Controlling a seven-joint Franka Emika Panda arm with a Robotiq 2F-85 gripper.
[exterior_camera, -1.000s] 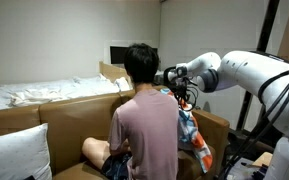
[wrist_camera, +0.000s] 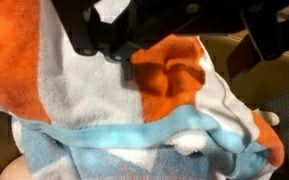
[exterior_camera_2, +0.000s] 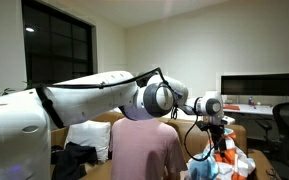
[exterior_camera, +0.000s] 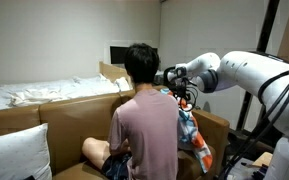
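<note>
A striped towel in orange, white and light blue (wrist_camera: 169, 80) fills most of the wrist view, rumpled, with a pale blue band along its lower edge. My gripper stands open over it, its dark fingers apart at the top of that view. Whether the fingertips touch the cloth is hard to tell. In exterior view 1 the towel (exterior_camera: 191, 135) hangs over the brown couch, with the gripper (exterior_camera: 178, 88) at its upper end. From exterior view 2, the towel (exterior_camera_2: 234, 163) lies below the gripper (exterior_camera_2: 212, 130).
A person in a pink shirt (exterior_camera: 152, 130) sits on the brown couch (exterior_camera: 72, 138), close beside the towel and under the arm's reach. A white pillow lies at the couch's left. Behind it is a bed with white bedding (exterior_camera: 44, 95).
</note>
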